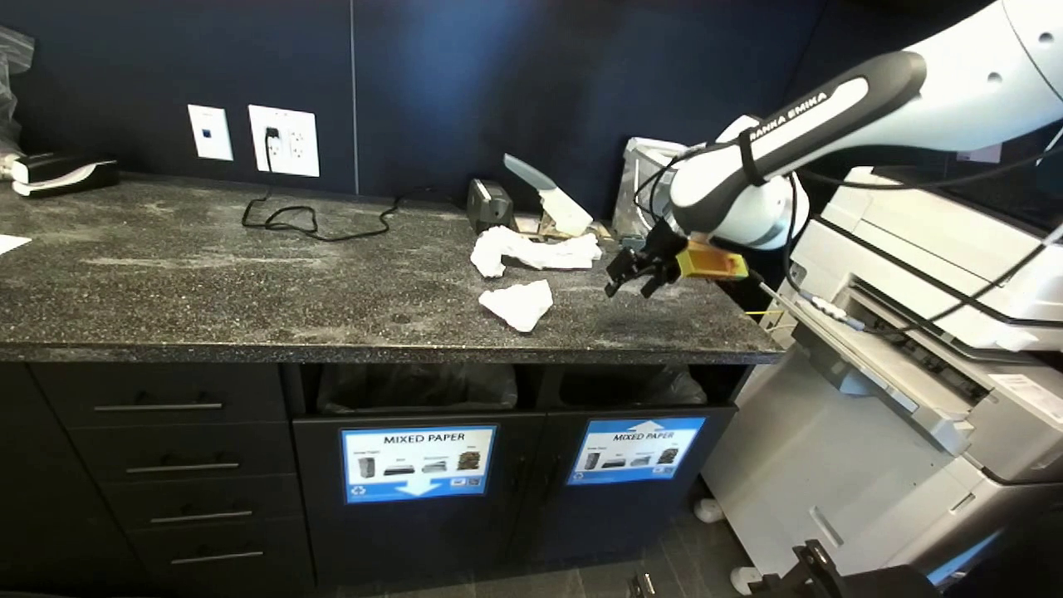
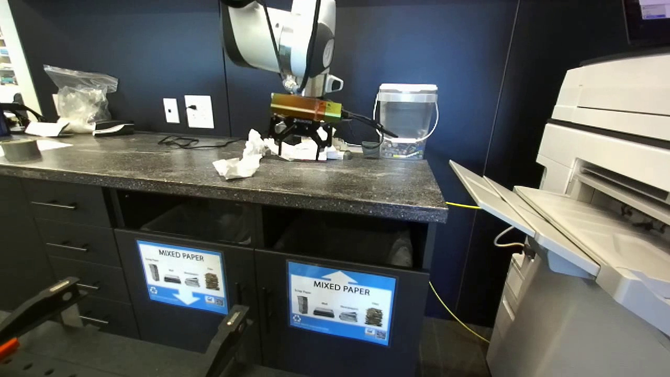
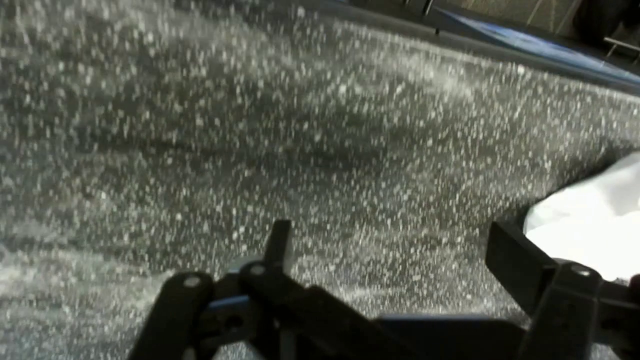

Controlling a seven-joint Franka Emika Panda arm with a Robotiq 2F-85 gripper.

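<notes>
My gripper [image 1: 629, 287] hangs over the right part of the dark counter, its fingers open and empty. Left of it lies a small crumpled white paper piece [image 1: 518, 304], apart from the fingers. A longer crumpled white piece [image 1: 538, 251] rests farther back. In exterior view 2 the gripper [image 2: 299, 154] stands in line with white paper behind it, and the smaller paper piece [image 2: 237, 167] is at its left. The wrist view shows bare speckled counter between the fingertips; a white paper piece [image 3: 594, 222] appears beyond the right finger [image 3: 519, 264], partly cut off by the frame's edge.
A clear lidded bucket [image 2: 408, 119] stands at the back right. Near the wall are a white-handled knife-like tool [image 1: 558, 204] and a black box [image 1: 489, 204]. Two open bins marked for mixed paper sit under the counter. A printer [image 1: 917, 269] flanks the right side.
</notes>
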